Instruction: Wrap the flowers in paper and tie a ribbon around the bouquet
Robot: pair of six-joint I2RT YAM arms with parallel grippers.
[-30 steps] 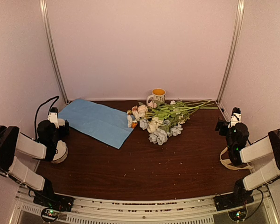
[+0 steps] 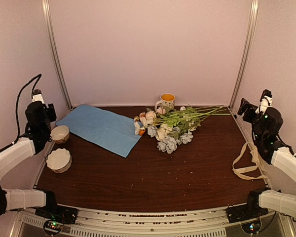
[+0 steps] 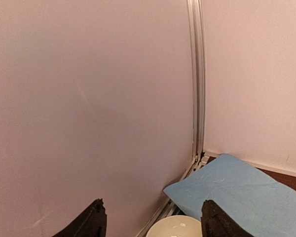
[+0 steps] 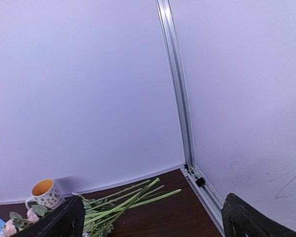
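A bouquet of fake flowers (image 2: pixel 165 131), pink, white and pale blue with long green stems, lies on the back centre-right of the table. A beige ribbon (image 2: pixel 244 169) lies loose at the right edge. My left gripper (image 2: pixel 44 111) is raised at the left wall above the bowls; in its wrist view the fingertips stand apart with nothing visible between them. My right gripper (image 2: pixel 251 108) is raised at the right wall, open and empty, with the stems beyond it in its wrist view.
A blue sheet (image 2: pixel 98 129) covers the back left. Two white bowls, the rear (image 2: pixel 60 134) and the front (image 2: pixel 59 159), stand along the left edge. A yellow-lined mug (image 2: pixel 165 102) stands behind the flowers. The front middle is clear.
Both arms have risen from their lower folded poses and moved slightly outward, uncovering the bowls and more of the ribbon. The flowers and sheet have not moved.
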